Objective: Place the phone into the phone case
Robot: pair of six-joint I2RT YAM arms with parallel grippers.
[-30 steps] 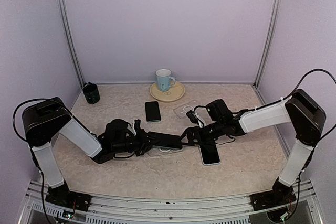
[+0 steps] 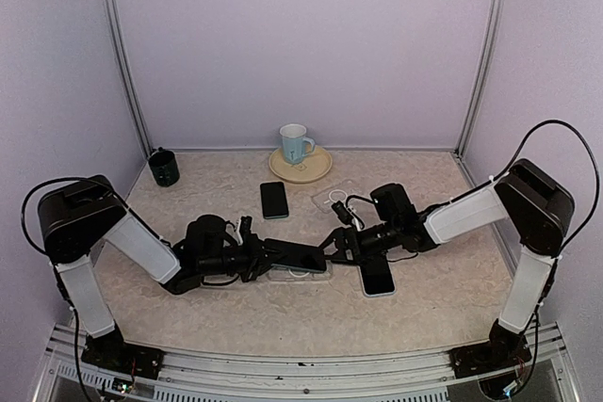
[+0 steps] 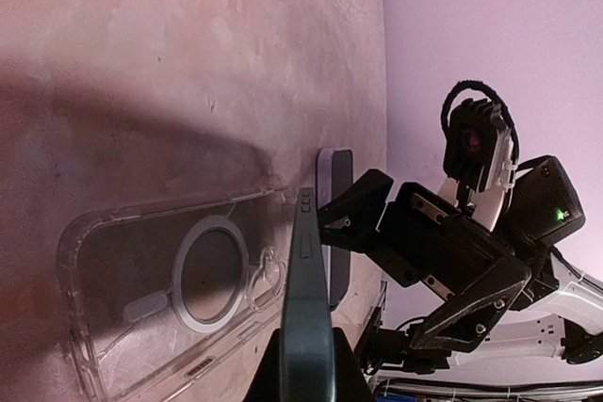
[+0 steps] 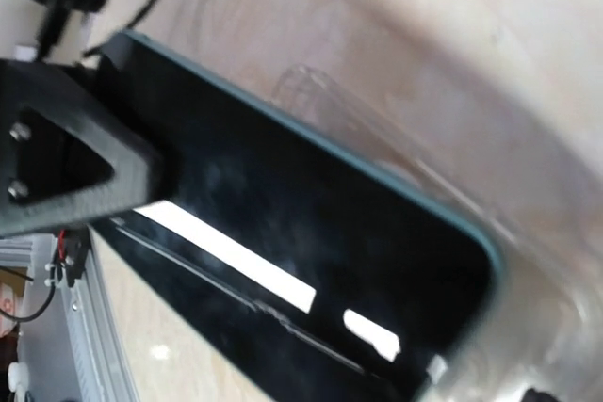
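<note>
A dark phone (image 2: 297, 255) with a teal edge is held at its left end by my left gripper (image 2: 263, 256), shut on it. In the left wrist view the phone (image 3: 306, 280) appears edge-on. Below it, on the table, lies the clear case (image 3: 173, 303) with a white ring, partly covered by the phone in the top view. My right gripper (image 2: 332, 249) is open close to the phone's right end; I cannot tell whether it touches. A left gripper finger (image 4: 85, 148) rests over the phone (image 4: 283, 167) in the right wrist view, with the case (image 4: 537, 336) behind.
Another phone (image 2: 377, 276) lies under the right gripper's side, and one (image 2: 274, 201) lies farther back. A second clear case (image 2: 332, 197) is behind the right gripper. A mug (image 2: 294, 143) on a round plate (image 2: 315, 176) and a dark cup (image 2: 164, 168) stand behind. The front table is clear.
The held phone is now slightly farther forward over the case. My right fingertips have shifted slightly; the left arm has barely moved.
</note>
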